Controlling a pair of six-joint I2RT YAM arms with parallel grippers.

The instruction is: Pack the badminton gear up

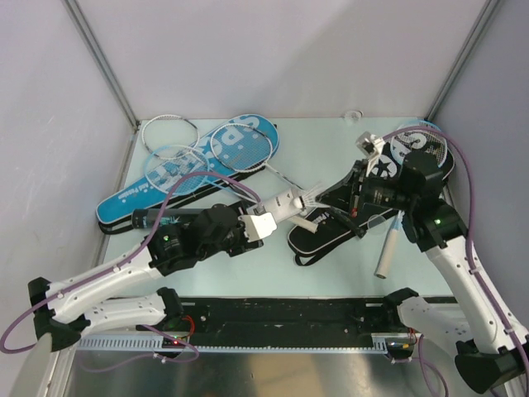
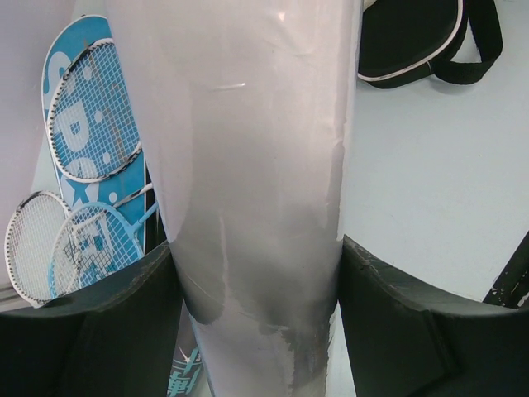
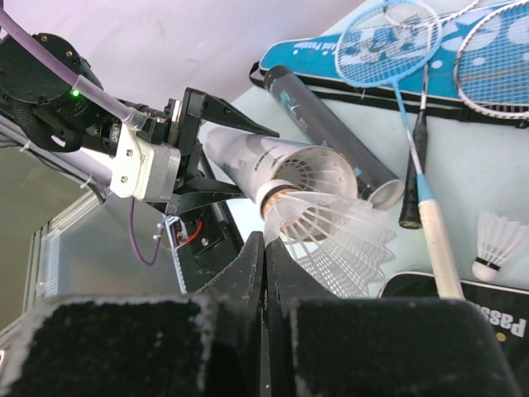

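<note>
My left gripper [image 1: 256,225] is shut on a white shuttlecock tube [image 2: 248,165], whose open end faces right in the top view. My right gripper is shut on a white shuttlecock [image 3: 331,244] by its feathers; its cork end sits at the tube's mouth, where white feathers show inside. Another shuttlecock [image 3: 496,248] lies on the table. Blue and white rackets [image 1: 173,169] lie on a blue racket bag [image 1: 124,203]; a dark tube [image 3: 314,124] lies beside them.
A black bag lies from centre to right, with a blue racket [image 1: 417,145] on it at far right. The table [image 1: 223,273] is clear along the front and at the back centre.
</note>
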